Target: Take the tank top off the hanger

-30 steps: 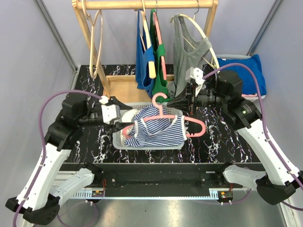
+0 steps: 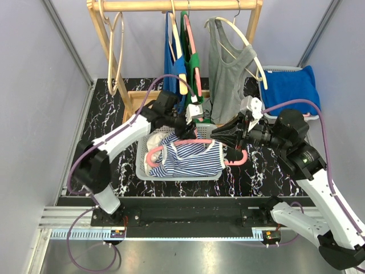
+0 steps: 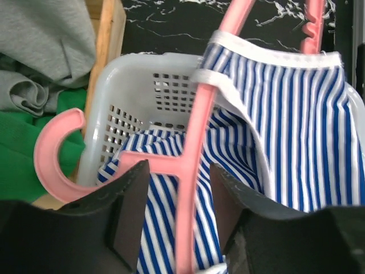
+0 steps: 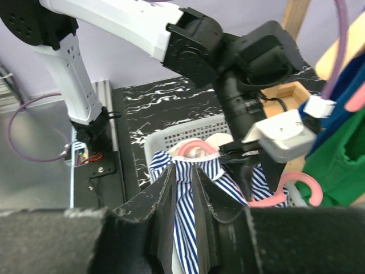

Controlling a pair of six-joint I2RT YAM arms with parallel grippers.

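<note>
A pink hanger (image 2: 197, 141) lies over the white basket (image 2: 140, 168), with the blue-and-white striped tank top (image 2: 191, 162) draped on it. The straps sit around its bar, and its right end sticks out past the basket. In the left wrist view my left gripper is open, its fingers on either side of the hanger's bar near where the hook joins. Up and right of the tank top, my right gripper (image 2: 212, 134) has its fingers (image 4: 169, 194) parted by a narrow gap, with nothing held between them. Striped cloth shows behind that gap.
Behind the basket stands a wooden rack (image 2: 171, 5) with blue, green and grey (image 2: 228, 74) tops and an empty hanger (image 2: 116, 54). A second basket with blue cloth (image 2: 291, 91) is at the back right. Black marbled surface lies clear left of the basket.
My left arm has swung in from the left, bringing its gripper over the hanger's middle near the hook. My right gripper has shifted slightly right and down. Hanger and tank top look unmoved.
</note>
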